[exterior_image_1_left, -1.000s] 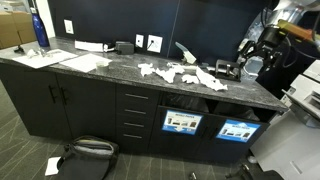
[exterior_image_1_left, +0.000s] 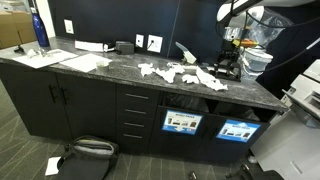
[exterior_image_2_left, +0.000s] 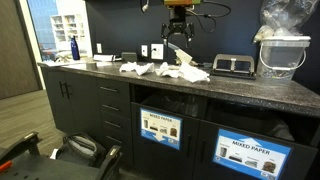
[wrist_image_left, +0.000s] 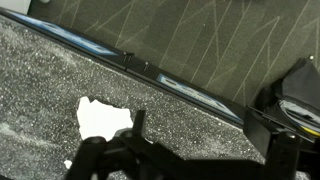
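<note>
Several crumpled white papers (exterior_image_1_left: 190, 79) lie along the dark speckled counter (exterior_image_1_left: 120, 72), spread from its middle towards the right. Another view has them near the counter's front, one white crumpled piece (exterior_image_2_left: 190, 73) furthest right. Above the counter hangs my gripper (exterior_image_2_left: 181, 40), clear of the papers. Seen from the wrist, the open gripper has its dark fingers spread wide and holds nothing. One white paper (wrist_image_left: 103, 118) lies on the counter just left of the left finger.
A metal three-hole paper punch (exterior_image_2_left: 233, 65) and a clear bucket (exterior_image_2_left: 283, 56) stand at the right. Below the counter are openings with signs marked mixed paper (exterior_image_2_left: 163, 130). A blue bottle (exterior_image_1_left: 40, 30) stands far left; a dark bag (exterior_image_1_left: 88, 158) lies on the floor.
The arm has swung left from above the counter's right end, bringing the gripper nearer the papers. The papers have stayed where they were.
</note>
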